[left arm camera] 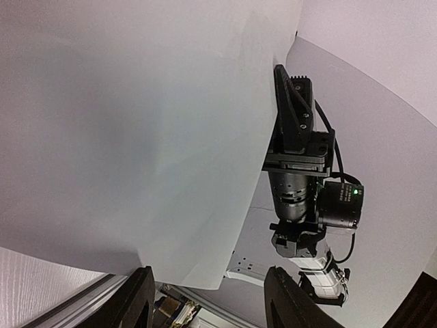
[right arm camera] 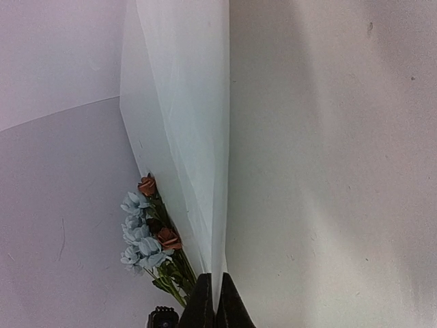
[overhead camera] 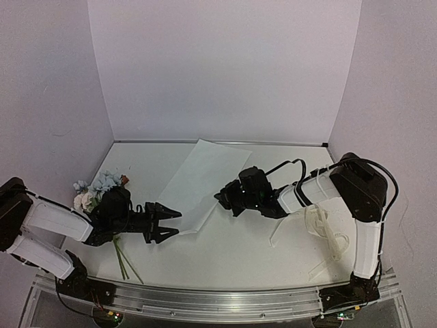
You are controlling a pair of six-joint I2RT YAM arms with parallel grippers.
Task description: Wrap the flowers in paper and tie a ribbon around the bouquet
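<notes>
A white paper sheet (overhead camera: 205, 174) rises from the middle of the table. My right gripper is shut on its edge, with the paper passing between the fingertips. My left gripper (overhead camera: 171, 223) stands open near the sheet's lower left corner; in the left wrist view its two fingers (left arm camera: 134, 301) are wide apart, with the sheet's edge ahead of them. The bouquet (overhead camera: 102, 188), with blue, white and rust-coloured flowers, lies at the left, partly hidden under the left arm. Its green stems (overhead camera: 123, 260) point toward the front edge.
A loosely coiled pale ribbon (overhead camera: 328, 232) lies at the right, beneath the right forearm. A metal rail (overhead camera: 218, 301) runs along the front edge, and walls enclose the back and sides. The front middle of the table is clear.
</notes>
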